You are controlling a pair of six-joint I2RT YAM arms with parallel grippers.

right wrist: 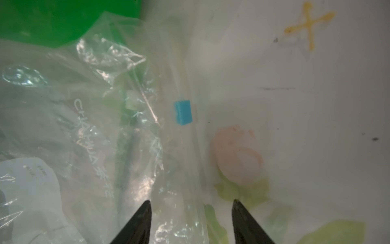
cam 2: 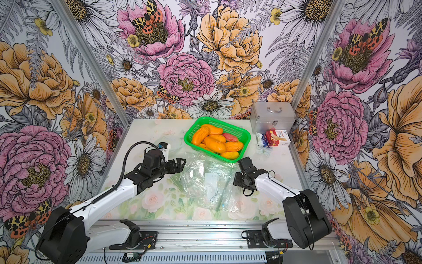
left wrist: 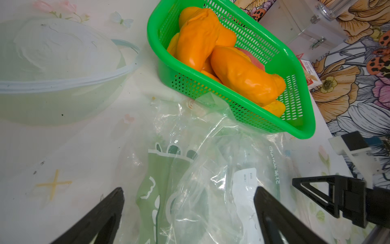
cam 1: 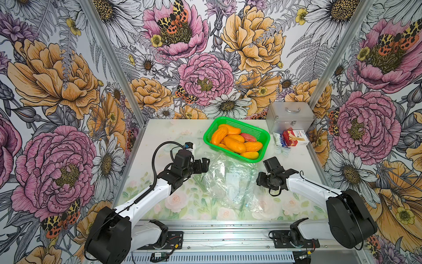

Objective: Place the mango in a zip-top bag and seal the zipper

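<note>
Several orange mangoes (cam 1: 234, 143) lie in the green basket (cam 1: 212, 127) at the back of the table. A clear plastic bag (cam 1: 218, 193) lies flat in front of it, empty as far as shows. In the right wrist view, a blue zipper slider (right wrist: 183, 112) sits along the bag's edge. My left gripper is open above the bag's left part, nothing between its fingers. My right gripper is part open over the bag's zipper edge, below the slider in that view; whether its fingers touch the bag cannot be told.
A metal case (cam 1: 290, 116) stands at the back right corner, with a red and white box (cam 1: 294, 137) and a small packet (cam 1: 280, 140) before it. A pale, rounded shape shows at left in the left wrist view. The table's left and right sides are mostly bare.
</note>
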